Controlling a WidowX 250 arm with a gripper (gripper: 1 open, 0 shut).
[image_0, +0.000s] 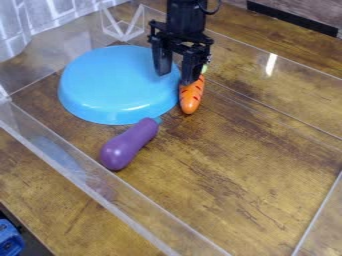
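Note:
A blue round lid or plate (110, 88) lies at the upper left of the tray. An orange carrot (193, 94) lies beside its right side. A purple eggplant (127, 146) lies below the blue disc. The black gripper (174, 62) is low over the disc's back right edge, next to the carrot's top end. I cannot tell whether its fingers are open or shut, or whether they touch either thing.
The wooden floor (234, 180) of the tray is clear to the right and front. Clear walls border it. A small blue object (7, 240) sits outside at the lower left.

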